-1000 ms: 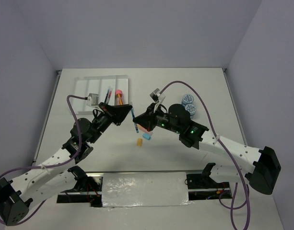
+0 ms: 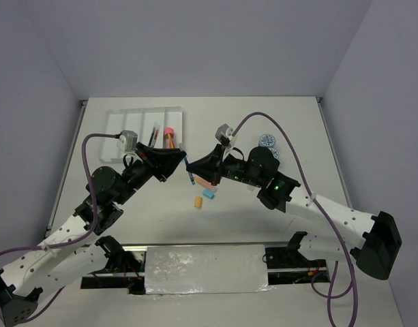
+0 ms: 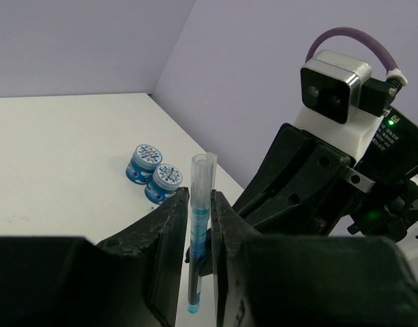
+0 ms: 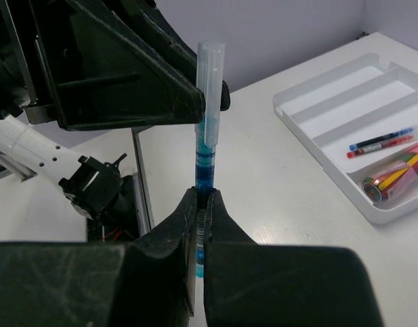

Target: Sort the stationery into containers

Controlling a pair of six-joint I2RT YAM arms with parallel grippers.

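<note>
A slim blue pen (image 2: 189,172) with a clear cap stands nearly upright between my two grippers. My right gripper is shut on its lower body, as the right wrist view shows. Around the capped upper end are the fingers of my left gripper, one on each side with a narrow gap; whether they press on the pen cannot be made out. The white compartment tray (image 2: 122,110) lies at the back left. It holds a blue pen (image 4: 381,139), a red pen (image 4: 380,146) and a clear pink-topped tube of coloured sticks (image 4: 395,177).
Two blue jars with white lids, one jar (image 3: 144,164) beside the other jar (image 3: 164,183), stand on the right side of the table. Below the grippers lie an orange block (image 2: 198,202), a blue block (image 2: 209,193) and a pinkish item (image 2: 206,184). The table's back middle is clear.
Since a second ago my left arm has shifted slightly left, and the pen with my right gripper has edged left too. Over the last second the arms have moved up about 4 cm.
</note>
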